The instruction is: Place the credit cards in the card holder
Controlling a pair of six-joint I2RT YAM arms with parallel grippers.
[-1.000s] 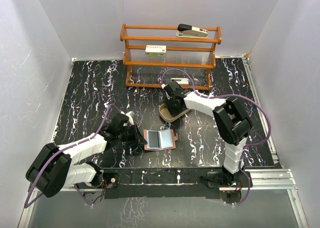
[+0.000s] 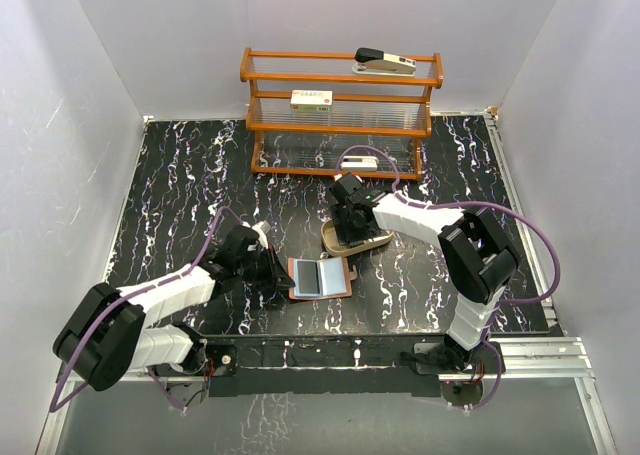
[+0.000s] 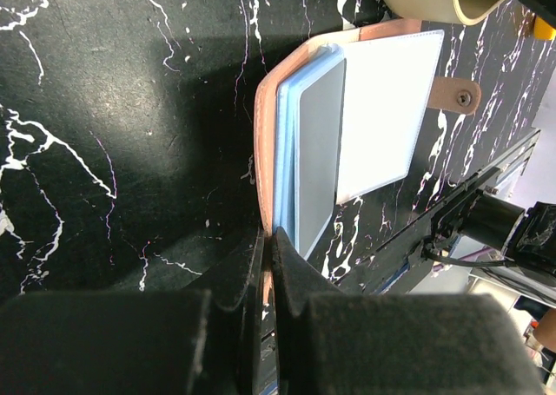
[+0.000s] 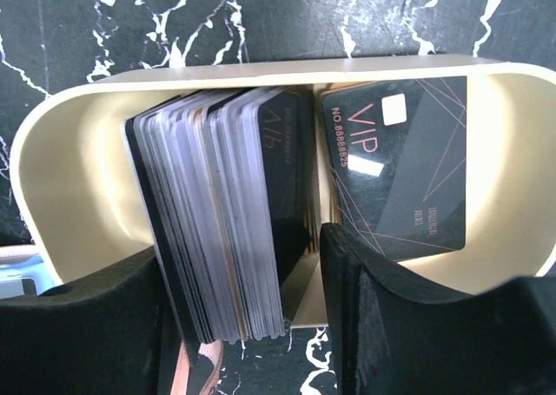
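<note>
The card holder (image 2: 333,279) lies opened flat on the table, with a pink-brown cover, grey window and white page (image 3: 382,108). At its left edge my left gripper is shut, with a thin strip of the pink cover edge showing between its fingers. My right gripper reaches down into the cream box (image 4: 87,152), its fingers apart on either side of a leaning stack of cards (image 4: 217,230). Whether they touch the cards I cannot tell. A black VIP card (image 4: 400,169) faces up in the box's other compartment.
A wooden shelf (image 2: 340,100) stands at the back, bearing a stapler (image 2: 384,63) and a small box (image 2: 311,101). The box of cards stands just behind the holder. Table left of the holder is free.
Over the last second my right gripper has shifted slightly toward the front, and the box has turned a little with its right end nearer the front. The left arm and holder stay put.
</note>
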